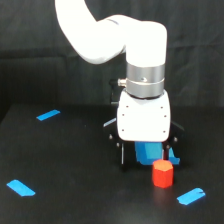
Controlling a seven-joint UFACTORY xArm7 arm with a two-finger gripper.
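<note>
The white arm's gripper point(143, 148) hangs low in the centre right, fingers apart, directly over a blue open container point(149, 154), which it partly hides. A small red hexagonal block point(163, 173) stands on the black table just in front of the container. Whether anything is between the fingers is hard to make out.
Strips of blue tape lie on the black table point(70, 180) at the upper left point(48, 114), lower left point(21, 188) and lower right point(191, 195). The left half of the table is otherwise clear. A dark backdrop stands behind.
</note>
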